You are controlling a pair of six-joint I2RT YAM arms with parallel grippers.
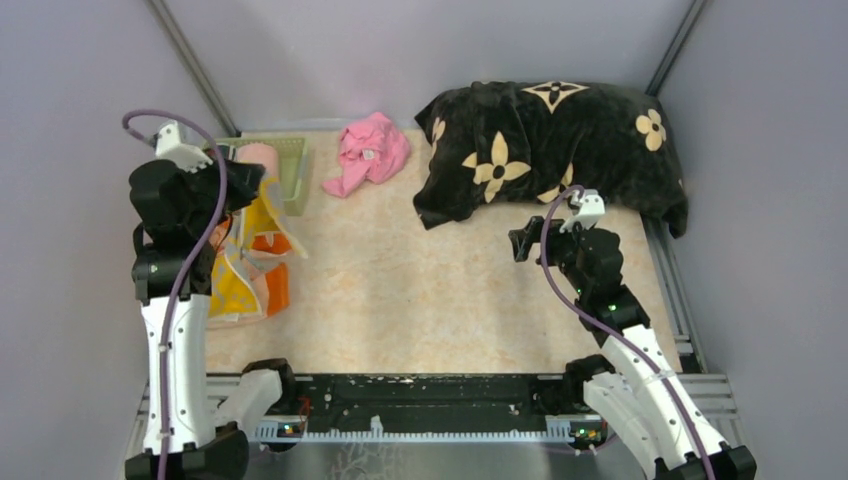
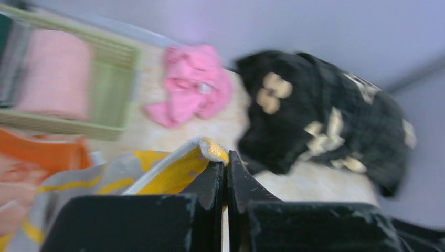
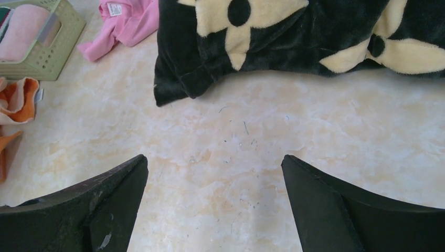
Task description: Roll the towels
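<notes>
In the left wrist view my left gripper is shut on an edge of the yellow and grey towel (image 2: 176,170), whose cloth drapes down to the left. From above, that towel (image 1: 232,292) hangs raised at the left side over an orange towel (image 1: 277,290). My right gripper stands open above bare table, with nothing between its fingers. A crumpled pink towel (image 1: 372,152) lies at the back. Rolled towels, one of them pink (image 2: 55,73), sit in the green basket (image 2: 111,128); the left arm partly covers them from above.
A large dark blanket (image 1: 600,140) with cream flowers is heaped across the back right. The middle of the table (image 1: 400,290) is clear. Side walls stand close to both arms.
</notes>
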